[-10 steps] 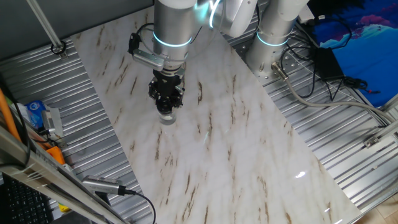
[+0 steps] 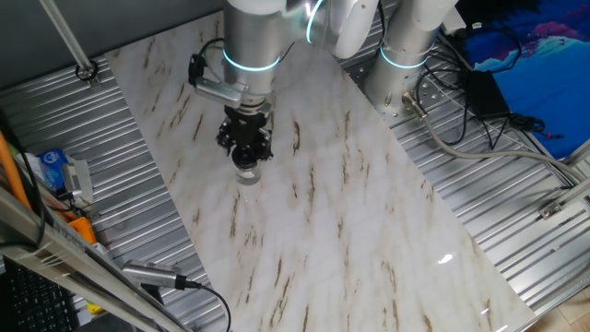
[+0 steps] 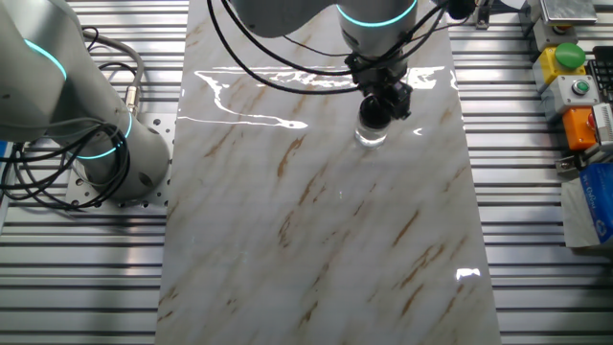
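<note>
A small clear jar-like object (image 2: 248,175) with a dark upper part stands on the marble-patterned board. My black gripper (image 2: 245,148) is directly over it, fingers spread to either side of its dark top; whether they touch it cannot be made out. In the second exterior view, the dark top (image 3: 374,112) and the clear lower part (image 3: 370,138) show just below and left of the gripper (image 3: 391,103). The fingertips are partly hidden there by the arm and the dark object.
The marble board (image 3: 316,230) is otherwise bare, with wide free room toward its near side. Button boxes (image 3: 571,91) and a blue packet (image 3: 599,196) lie off its right edge. Loose cables (image 3: 287,88) hang from the arm.
The arm has shifted slightly left in exterior view 1. My fingers look more spread, and more of the dark top shows between them. The clear object has stayed in place.
</note>
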